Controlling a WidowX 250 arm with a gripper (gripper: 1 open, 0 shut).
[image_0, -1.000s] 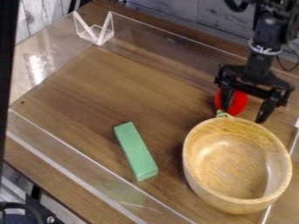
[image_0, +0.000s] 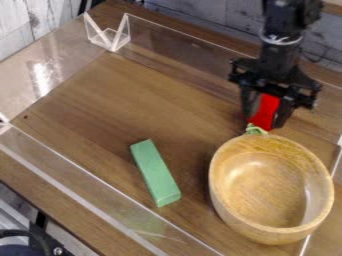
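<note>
My black gripper (image_0: 273, 90) hangs blurred at the right rear, its fingers spread open just above and around a red object (image_0: 265, 110) with a green tip that lies behind a large tan bowl (image_0: 267, 215). Whether it touches the red object is unclear. A green block (image_0: 155, 173) lies on the wooden table left of the bowl.
The wooden tray floor (image_0: 94, 110) is clear at the left and centre. A clear plastic holder (image_0: 107, 30) sits on the back left edge. Transparent walls border the tray.
Over the last second my gripper moved left over the red object, and it now sits slightly higher and is blurred. The bowl and green block are unchanged.
</note>
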